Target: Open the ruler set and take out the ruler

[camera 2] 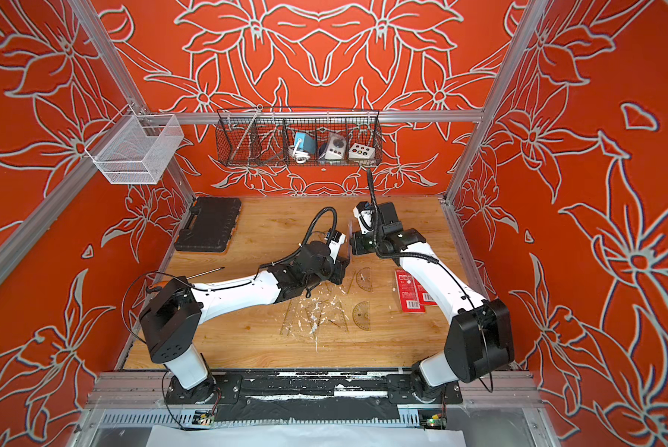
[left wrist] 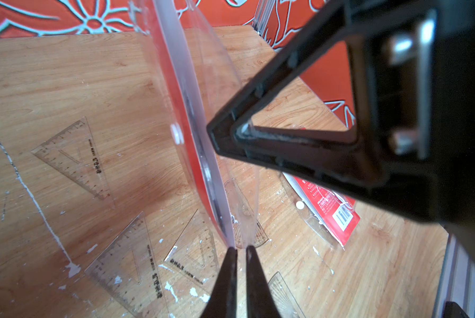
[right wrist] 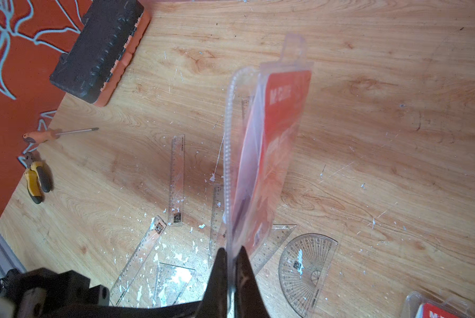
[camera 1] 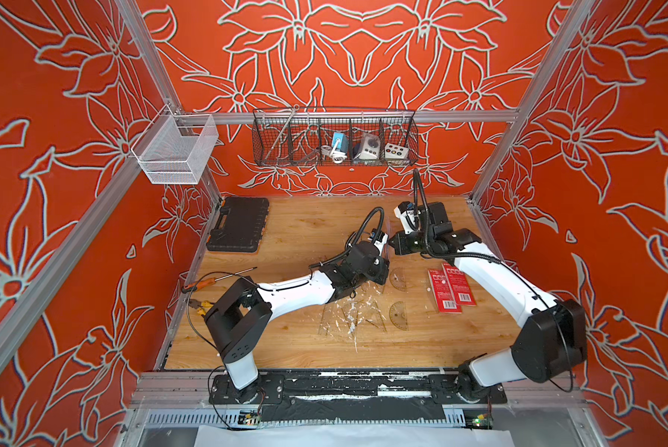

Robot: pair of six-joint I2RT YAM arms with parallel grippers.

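Observation:
A clear ruler-set sleeve with a red card (right wrist: 285, 111) stands upright between my grippers. Its clear edge runs down between the fingertips of my right gripper, which is shut on it. In the left wrist view, the sleeve (left wrist: 195, 143) is seen nearly edge-on, and its clear side stands apart from the red card. My left gripper is shut, its tips at the sleeve's lower end; no pinched material shows clearly between them. A black finger of the right gripper reaches in from the right in that view. Whether a ruler is inside cannot be made out.
On the table lie clear rulers (right wrist: 177, 180), set squares (left wrist: 128, 265) and protractors (right wrist: 307, 270) among white scraps. Red packages (camera 1: 444, 290) lie on the right. A black case (camera 1: 238, 223), a screwdriver (right wrist: 41, 136) and pliers (right wrist: 36, 177) are on the left.

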